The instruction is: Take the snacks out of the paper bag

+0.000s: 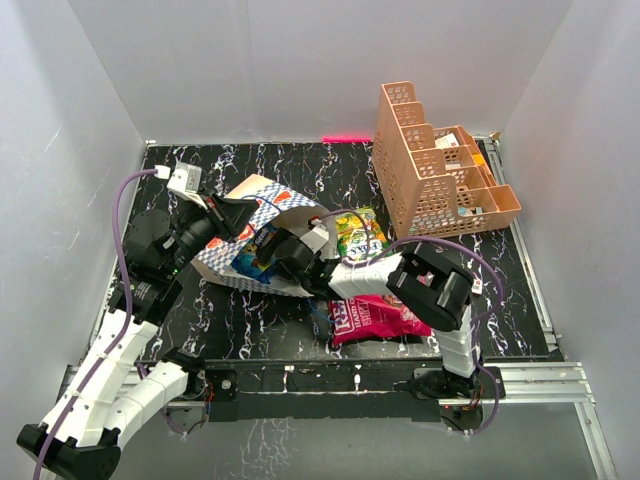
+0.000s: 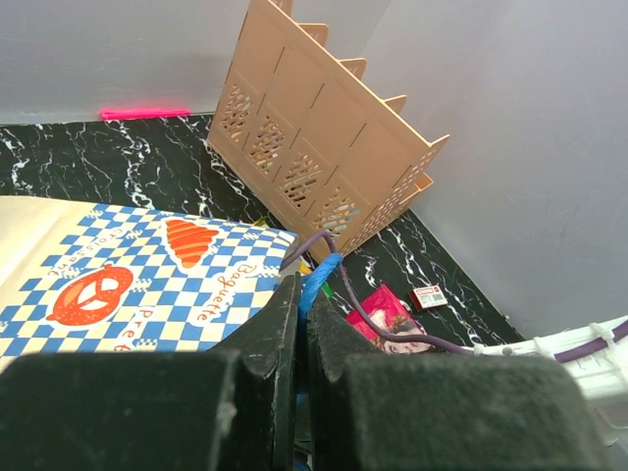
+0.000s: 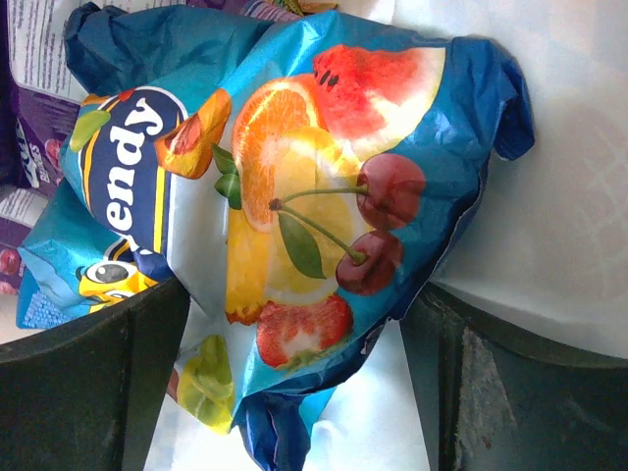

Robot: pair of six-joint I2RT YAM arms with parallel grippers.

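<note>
On the left of the top view the paper bag [image 1: 222, 262] lies on its side, blue-checked, its mouth facing right. My left gripper is shut on the bag's thin blue handle [image 2: 319, 278], above the printed side. My right gripper is open inside the bag mouth. Its fingers [image 3: 137, 363] stand on either side of the lower end of a blue fruit-candy packet [image 3: 294, 186]; whether they touch it, I cannot tell. A purple packet [image 3: 44, 128] lies beyond it. Outside the bag are a pink-red packet [image 1: 375, 318] and a green-yellow packet [image 1: 355, 240].
A tan stepped basket [image 1: 415, 185] stands at the back right, with small items in it. A small red-and-white box [image 2: 429, 297] lies on the marble table. My right arm crosses over the packets outside the bag. Grey walls enclose the workspace.
</note>
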